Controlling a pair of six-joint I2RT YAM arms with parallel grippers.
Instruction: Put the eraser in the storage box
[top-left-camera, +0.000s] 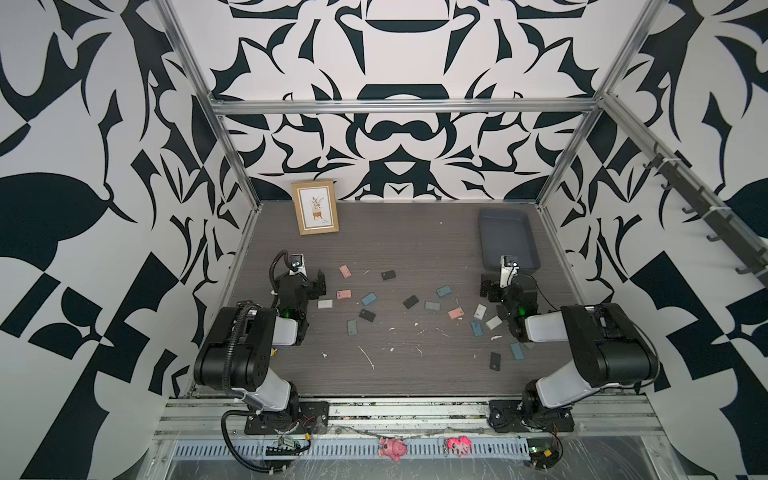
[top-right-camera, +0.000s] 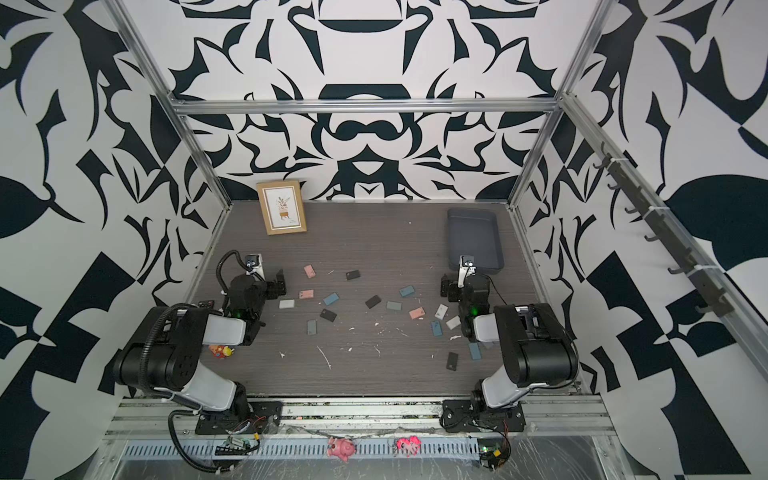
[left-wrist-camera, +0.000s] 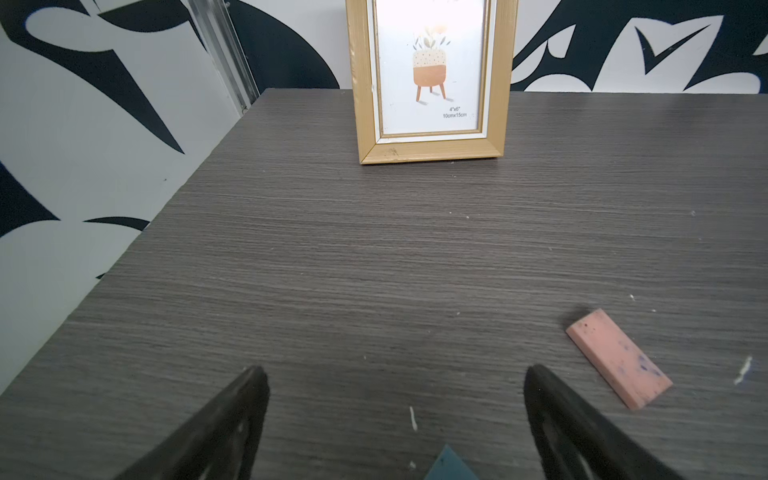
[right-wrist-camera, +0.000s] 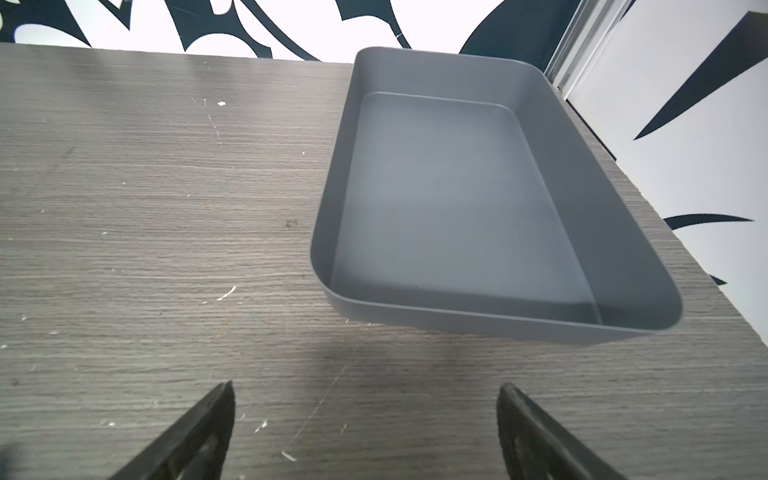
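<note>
Several small erasers lie scattered over the middle and right of the table, among them a pink eraser (top-left-camera: 345, 271), a black eraser (top-left-camera: 389, 274), a blue eraser (top-left-camera: 444, 291) and a white eraser (top-left-camera: 325, 304). In the left wrist view one pink eraser (left-wrist-camera: 620, 358) rests just right of the fingers. The storage box (right-wrist-camera: 480, 317), a grey open tray, is empty at the back right. My left gripper is open over the table's left side, nothing between its fingers. Short of the box's near wall, my right gripper also stands open and empty.
A wooden picture frame (top-left-camera: 316, 207) stands at the back left. Scraps of white debris (top-left-camera: 365, 357) litter the front middle. A colourful toy (top-right-camera: 221, 350) lies by the left arm. The back middle of the table is clear.
</note>
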